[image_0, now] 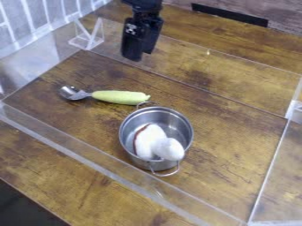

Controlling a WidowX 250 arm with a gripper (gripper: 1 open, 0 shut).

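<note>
My black gripper [139, 42] hangs at the top centre, raised over the back of the enclosure, open and apart from the objects. A metal spoon with a thick yellow-green handle [122, 97] lies on the wooden table left of centre, with its bowl [73, 93] at the left end. A steel pot [169, 117] in the lower middle holds white objects [167, 146], one with a dark reddish edge; I cannot tell what they are.
Clear plastic walls surround the wooden work surface [236, 124]. The right and back parts of it are free. A grey wall with white lines stands at the top left.
</note>
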